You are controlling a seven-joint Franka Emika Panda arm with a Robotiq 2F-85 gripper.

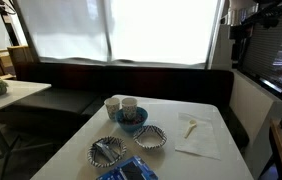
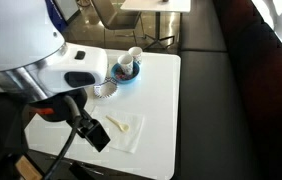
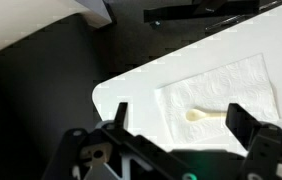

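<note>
A pale wooden spoon (image 1: 190, 129) rests on a white napkin (image 1: 203, 147) at the right of the table in exterior view 1. My gripper is open, its dark fingers wide apart in the wrist view with nothing held. Below it in that view lie the spoon (image 3: 206, 114) and the napkin (image 3: 236, 82), clear of the fingers. In exterior view 1 the gripper hangs high at the upper right, well above the table. Exterior view 2 also has the spoon (image 2: 118, 124), with the white arm (image 2: 51, 65) covering much of the left side.
Two white cups (image 1: 129, 107) stand by or in a blue bowl (image 1: 133, 124); which, I cannot tell. Two striped dishes (image 1: 151, 138) and a blue packet (image 1: 131, 169) are at the front left. A black bench (image 1: 71, 87) runs behind. The table's back right is bare.
</note>
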